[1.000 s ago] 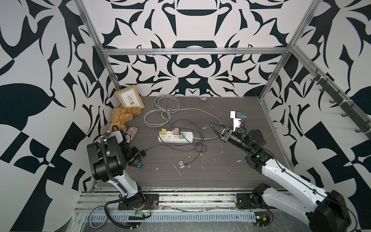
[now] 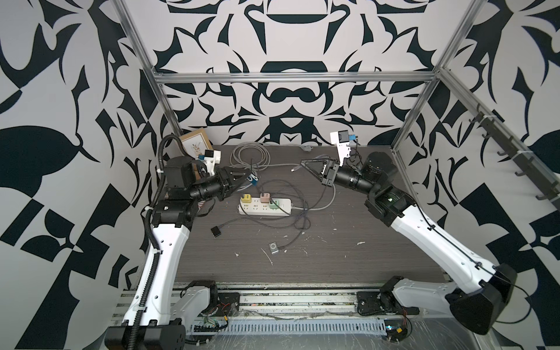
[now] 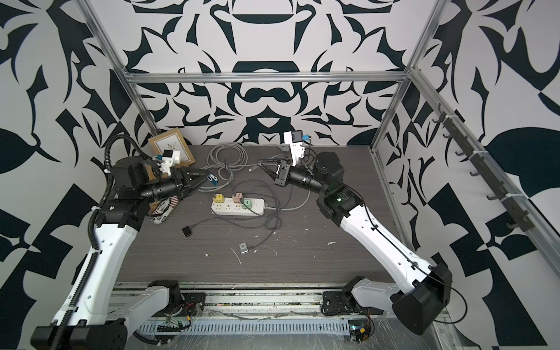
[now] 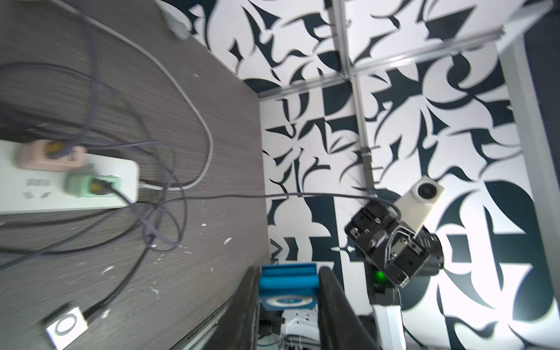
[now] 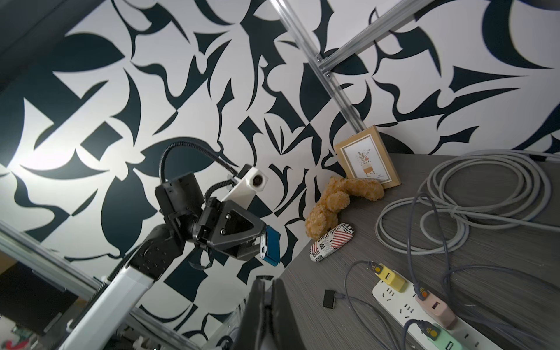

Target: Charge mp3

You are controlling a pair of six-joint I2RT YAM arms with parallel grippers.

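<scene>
My left gripper [image 2: 252, 176] is shut on a small blue mp3 player [image 4: 288, 280], held well above the table. The player [image 5: 270, 245] also shows between that gripper's fingertips in the right wrist view. Facing it across a gap, my right gripper [image 2: 302, 165] is shut, and a small pale cable plug [image 2: 293, 169] sticks out at its tips. A thin dark cable [image 4: 280, 194] runs up to that gripper. Below, a white power strip [image 2: 283, 211] carries yellow [image 2: 246, 198], pink [image 2: 264, 197] and green [image 2: 274, 204] adapters with cables.
A black plug [image 2: 216, 231] and a small square silver mp3 player on a cable lie in front of the strip. A grey cable coil [image 5: 385, 230], a picture frame [image 5: 367, 160], a plush toy [image 5: 332, 204] and a striped item [image 5: 332, 241] sit left and back. The front right table is clear.
My left gripper has swung up and right from the left front of the table, carrying the player. My right gripper has moved back and left with the plug.
</scene>
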